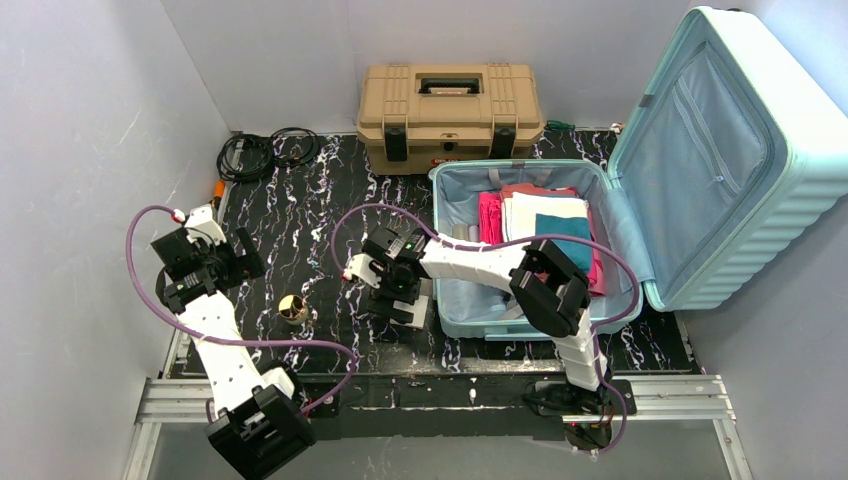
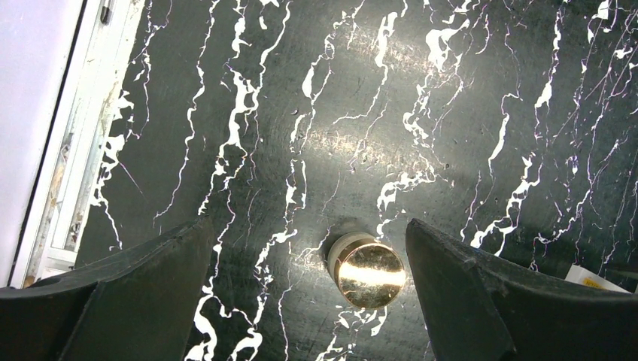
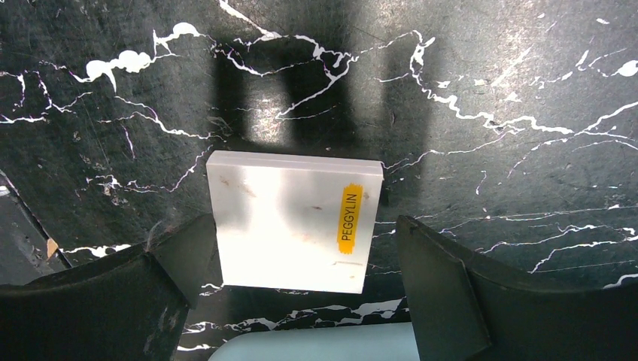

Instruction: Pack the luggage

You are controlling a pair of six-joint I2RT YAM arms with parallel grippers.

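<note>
A light flat box [image 3: 293, 222] with a yellow PEGGYLIN label lies on the black marbled table, between the open fingers of my right gripper, which hangs over it just left of the suitcase. The pale blue suitcase [image 1: 740, 250] lies open, holding folded pink, white and teal fabrics [image 1: 560, 240]. My left gripper is open at the table's left side, above the surface. A shiny gold cylinder [image 2: 369, 274] stands near it, appearing between its fingertips in the left wrist view but clear of them in the top view.
A tan toolbox [image 1: 450, 110] sits at the back wall, with a coiled black cable [image 1: 250, 160] to its left. The middle-left of the table is largely clear. Grey walls bound both sides and the back.
</note>
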